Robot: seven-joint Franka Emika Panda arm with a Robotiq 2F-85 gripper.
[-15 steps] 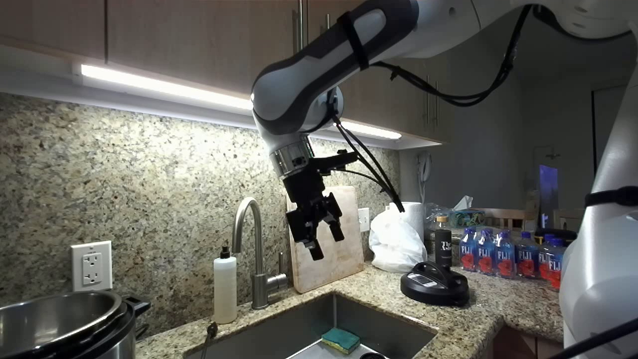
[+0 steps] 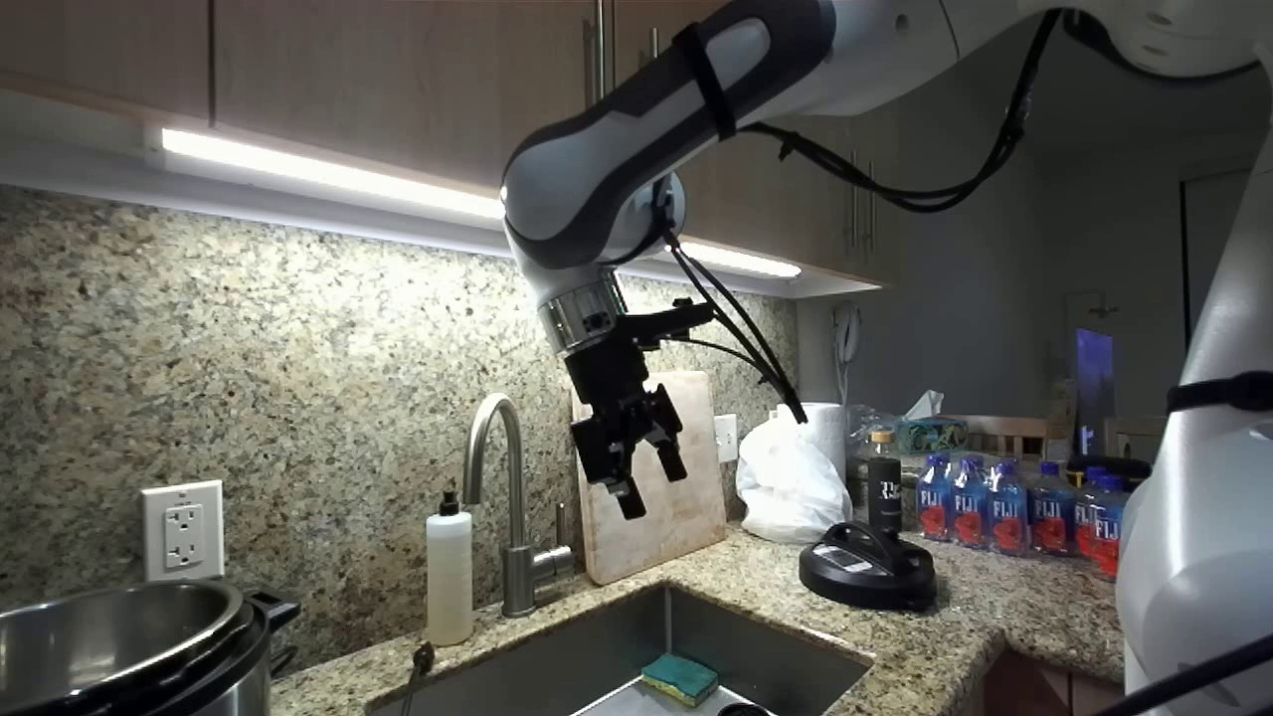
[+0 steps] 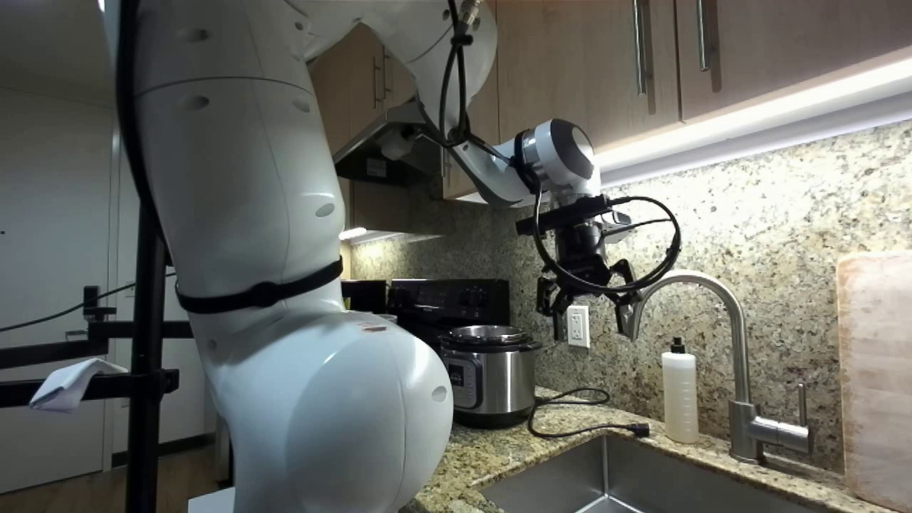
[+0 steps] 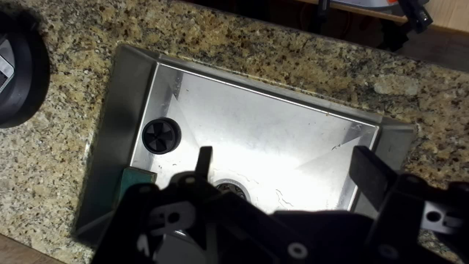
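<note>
My gripper [image 2: 653,491] hangs above the sink with its fingers spread wide and nothing between them. In the wrist view the two fingertips frame part of the steel sink [image 4: 263,118] floor below. A green and yellow sponge [image 2: 680,678] lies in the sink at one end; the wrist view shows only part of its green side, the rest hidden behind the gripper. A round black drain stopper [image 4: 159,136] sits on the sink floor near that sponge. The drain [image 4: 231,188] is partly covered by my gripper in that view.
Behind the sink rise the faucet [image 2: 513,501] and a soap bottle [image 2: 450,579]. A cutting board [image 2: 668,525] leans on the backsplash. The black cooker lid [image 2: 867,573] rests on the counter, several water bottles [image 2: 1008,513] beyond. A steel pressure cooker [image 3: 489,376] stands opposite.
</note>
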